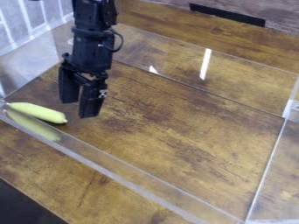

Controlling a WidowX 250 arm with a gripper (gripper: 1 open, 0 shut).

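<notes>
A black gripper [79, 98] hangs from the arm in the upper left, its fingers apart and pointing down over the wooden floor inside a clear-walled enclosure. A yellow banana [38, 113] lies at the lower left along the clear wall, just left of and below the gripper. Nothing shows between the fingers.
Clear walls [163, 181] border the wooden surface [198, 118] at front, back, left and right. The middle and right of the enclosed floor are bare. A dark slot [228, 16] sits at the back edge.
</notes>
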